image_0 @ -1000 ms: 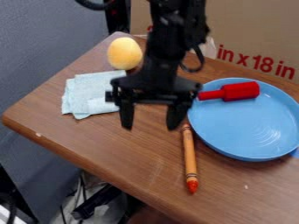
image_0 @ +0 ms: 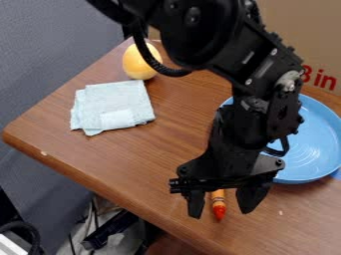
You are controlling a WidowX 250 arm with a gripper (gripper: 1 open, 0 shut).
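Note:
My gripper [image_0: 221,201] is low over the table [image_0: 94,159] at the centre right, its two fingers standing apart and pointing down on either side of an orange crayon [image_0: 218,212]; whether they touch it I cannot tell. Most of the crayon is hidden behind the gripper. A blue plate [image_0: 313,144] lies to the right, partly covered by the arm.
A folded pale cloth [image_0: 110,106] lies at the left, with a yellow egg-shaped object [image_0: 139,62] behind it. A cardboard box [image_0: 309,40] stands at the back. The table's left and front edge borders a dark drop.
My arm has come forward, down and to the right from above the table's middle to the crayon, now hiding much of it and the red object on the plate.

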